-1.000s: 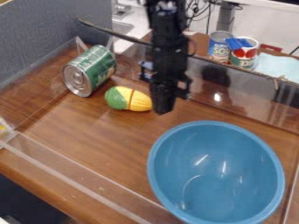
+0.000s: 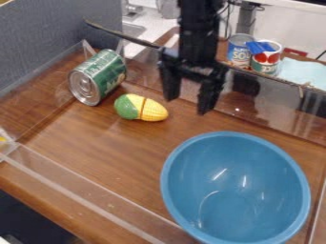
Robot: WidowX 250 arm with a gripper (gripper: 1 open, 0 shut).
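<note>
My dark gripper [image 2: 193,90] hangs open above the back middle of the wooden tray, behind and to the right of a yellow corn toy with a green end [image 2: 141,109]. A green can [image 2: 95,78] lies on its side at the back left. A large blue bowl [image 2: 234,191] takes up the front right.
A grey wall [image 2: 45,52] stands at the left. Clear plastic edges border the tray. Behind it are upright cans [image 2: 265,59] and a light blue cloth [image 2: 303,73]. The wooden floor [image 2: 90,162] is clear at the front left.
My gripper has risen and moved right, away from near the corn. The corn, can and bowl look unmoved.
</note>
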